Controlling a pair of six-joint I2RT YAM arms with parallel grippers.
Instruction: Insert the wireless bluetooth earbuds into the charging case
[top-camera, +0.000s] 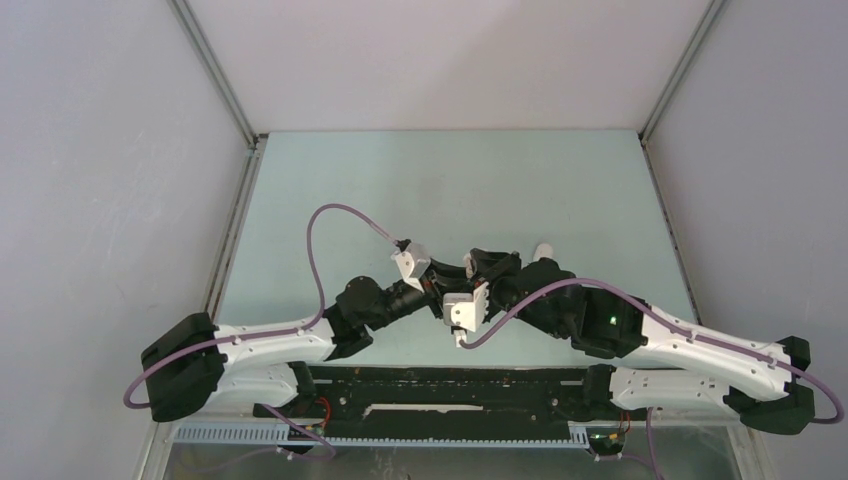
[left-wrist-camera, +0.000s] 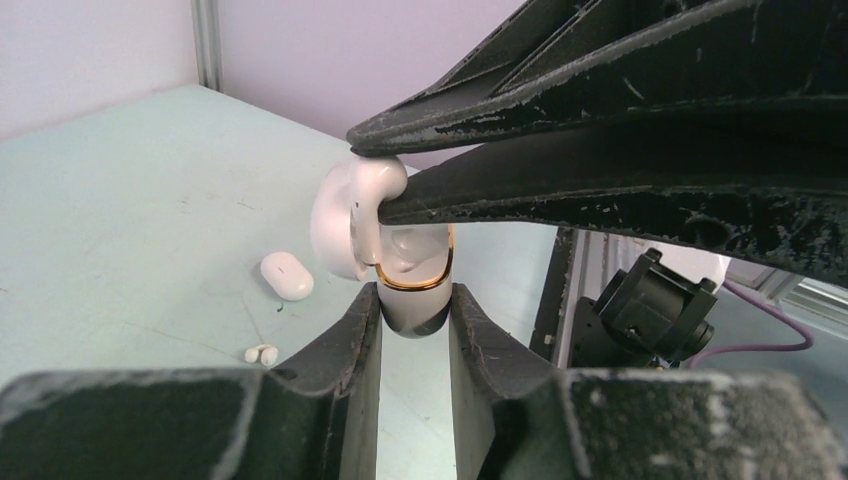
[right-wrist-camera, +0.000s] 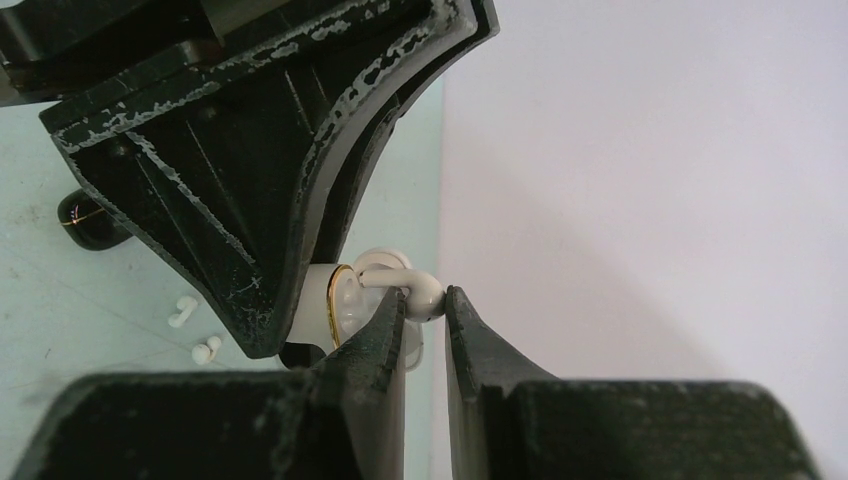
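The white charging case (left-wrist-camera: 412, 295), lid open and gold-rimmed, is held upright in my left gripper, which is shut on it. My right gripper is shut on a white earbud, held over the open case with its stem pointing down toward the opening; in the left wrist view it sits at the case's mouth beside the lid (left-wrist-camera: 330, 225). Whether it is seated in a slot I cannot tell. In the top view both grippers meet near the middle and largely hide the case.
On the table (top-camera: 450, 180) lie a white oval piece (left-wrist-camera: 287, 275), small white earbuds (left-wrist-camera: 262, 354) and a black rounded object (right-wrist-camera: 93, 220). The back of the table is clear.
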